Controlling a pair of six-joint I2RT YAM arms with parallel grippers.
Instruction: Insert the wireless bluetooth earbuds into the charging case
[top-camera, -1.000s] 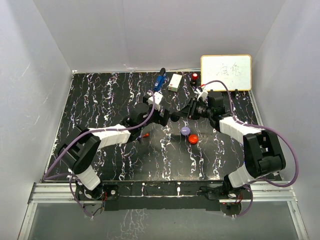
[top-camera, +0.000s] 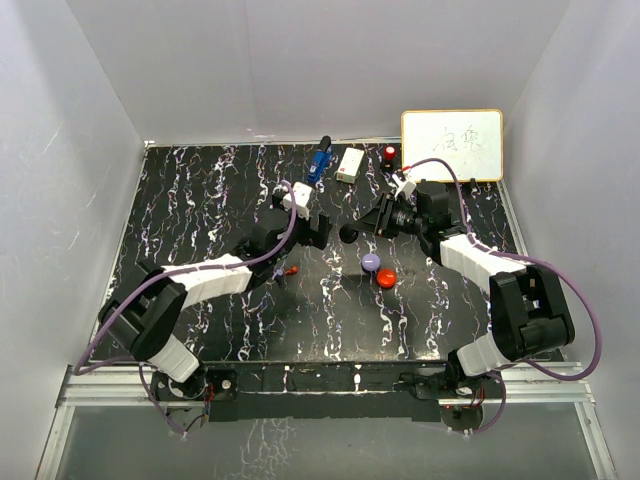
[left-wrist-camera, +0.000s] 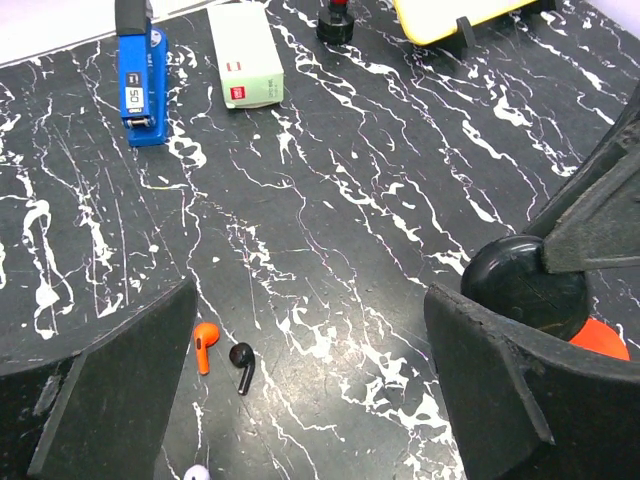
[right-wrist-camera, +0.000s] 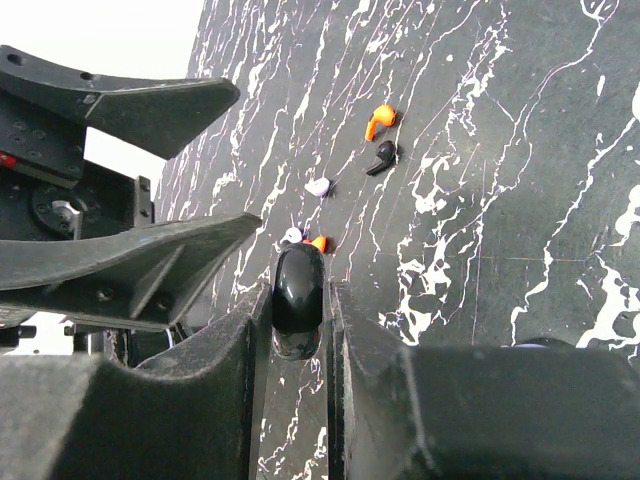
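A glossy black charging case is held upright between the fingertips of my right gripper (top-camera: 360, 225); the left wrist view shows it at the right (left-wrist-camera: 525, 285). My left gripper stands open just left of the case, nothing between its fingers. On the marble table lie an orange earbud (left-wrist-camera: 203, 338), a black earbud (left-wrist-camera: 243, 362) and further small light and orange earbuds (right-wrist-camera: 318, 187), below the left gripper.
A lavender round case (top-camera: 371, 262) and a red one (top-camera: 386, 281) sit in front of the held case. A blue stapler (top-camera: 320, 160), white box (top-camera: 349, 165), red-topped object (top-camera: 389, 156) and whiteboard (top-camera: 451, 146) are at the back. The table's left side is clear.
My left gripper has drawn back a little to the left, away from the held case. The right arm has risen slightly with the case.
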